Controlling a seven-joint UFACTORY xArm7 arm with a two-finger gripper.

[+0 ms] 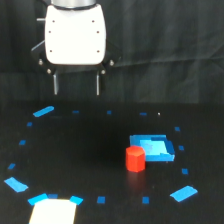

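Observation:
My gripper hangs high over the back left of the black table, its two thin fingers spread apart. Nothing shows between them, so it is open. Well below it and to the right, a red block stands on the table in front of a blue tray. A light blue piece lies in the tray. From this angle the red block overlaps the tray's front left corner; whether they touch I cannot tell.
At the front left edge sits a pale, brightly lit block. Blue tape strips and several small blue squares mark the table. Its middle left area is clear.

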